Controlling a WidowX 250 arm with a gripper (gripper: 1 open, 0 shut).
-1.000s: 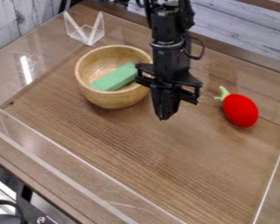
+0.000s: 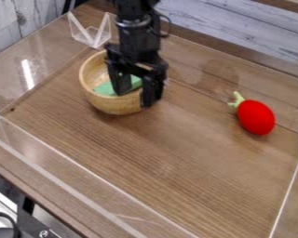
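The black gripper [image 2: 135,76] is open over a light wooden bowl [image 2: 115,100], its fingers down at the bowl with one side near the right rim. A green object [image 2: 107,88] lies inside the bowl, partly hidden by the gripper. Whether a finger touches it I cannot tell.
A red pepper-like object [image 2: 255,117] with a light green stem lies on the wooden table [image 2: 152,172] at the right. A clear angular item [image 2: 89,28] stands at the back left. The front of the table is clear.
The gripper has moved left from the bowl's right side to over the bowl and the green object. The bowl and red object look unmoved.
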